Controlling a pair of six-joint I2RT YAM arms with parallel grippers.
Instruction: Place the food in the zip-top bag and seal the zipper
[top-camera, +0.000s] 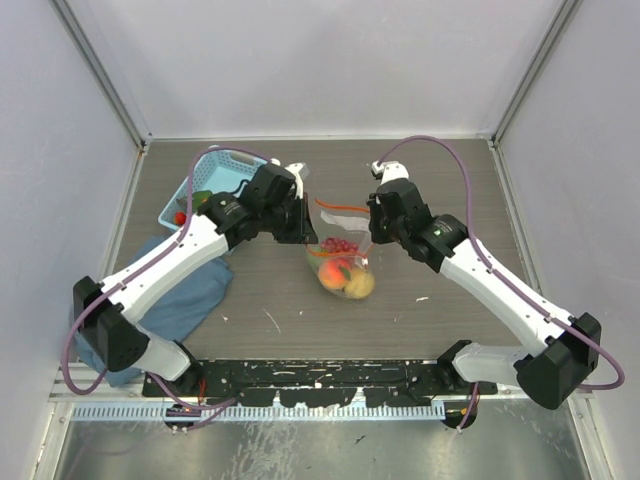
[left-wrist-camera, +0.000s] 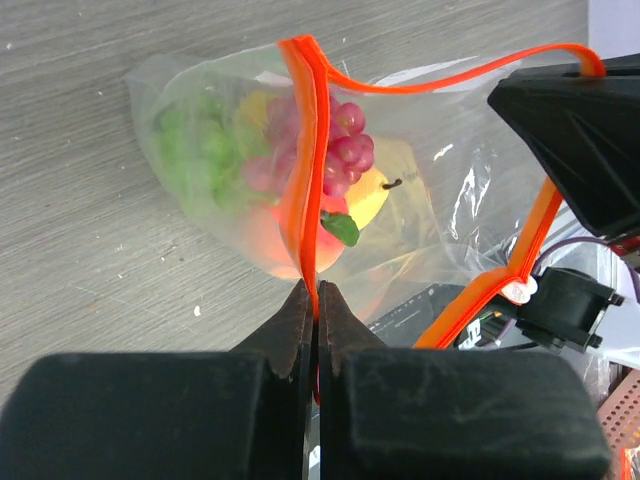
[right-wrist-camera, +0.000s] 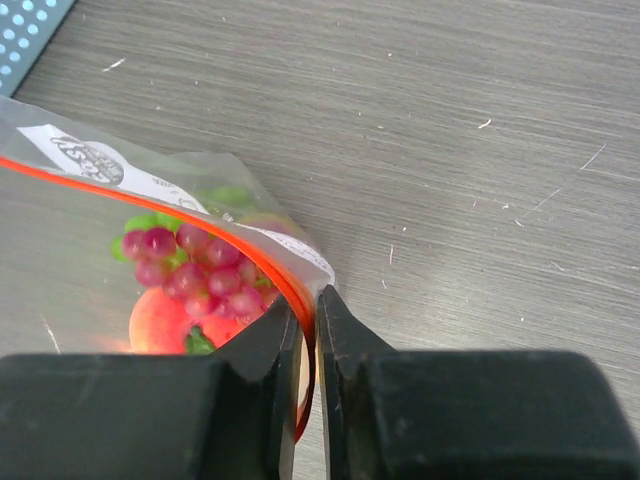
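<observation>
A clear zip top bag (top-camera: 330, 228) with an orange zipper rim (left-wrist-camera: 312, 160) hangs between my two grippers, its mouth spread wide. Inside lie pink grapes (right-wrist-camera: 205, 270), a peach (top-camera: 334, 274), a yellow pear (top-camera: 359, 284) and something green (left-wrist-camera: 195, 145). My left gripper (top-camera: 308, 240) is shut, the orange rim pinched between its fingertips. At the mouth's other side is my right gripper; the rim runs between its close-set fingers, with a narrow gap lower down, and how firmly they grip cannot be told.
Behind the left arm stands a light blue basket (top-camera: 228, 170) with red food (top-camera: 180, 217) partly showing. A blue cloth (top-camera: 190, 300) lies at the left. Bare table (top-camera: 450, 180) surrounds the bag at the back and right.
</observation>
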